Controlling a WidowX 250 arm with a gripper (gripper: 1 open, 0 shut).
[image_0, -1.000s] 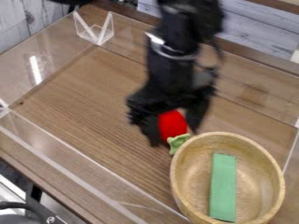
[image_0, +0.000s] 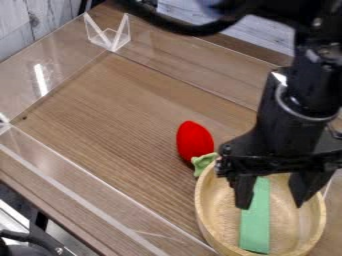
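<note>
My gripper (image_0: 274, 181) is open and hangs over a beige bowl (image_0: 215, 212) at the lower right, hiding much of its upper part. A green bar (image_0: 255, 230) lies inside the bowl. A red object (image_0: 194, 140), with a pale green piece (image_0: 203, 162) at its lower end, lies on the wooden table left of the bowl.
The wooden table (image_0: 100, 115) is clear in the middle and left. A clear angular bracket (image_0: 107, 35) stands at the top left. The table's edge runs along the lower left.
My gripper has moved right and toward the camera, from over the red object to over the bowl. The red object and bowl look unmoved.
</note>
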